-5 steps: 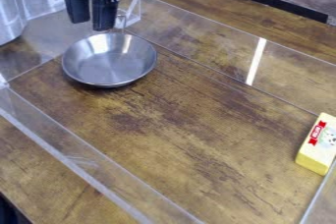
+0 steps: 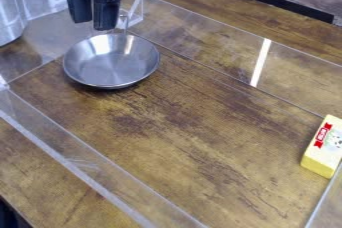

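Observation:
My black gripper [image 2: 94, 14] hangs at the upper left, above the rear edge of a shiny steel bowl [image 2: 111, 62], its two fingers apart with nothing visible between them. The bowl rests on the wooden table [image 2: 187, 142]. A yellow box [image 2: 322, 149] with a red-and-white label lies at the right edge.
Clear plastic walls [image 2: 54, 147] border the work area. A silvery object [image 2: 8, 22] stands at the far left, partly out of view. The middle and front of the table are clear.
My gripper has shifted very slightly over the last second. The bowl and the yellow box have not moved.

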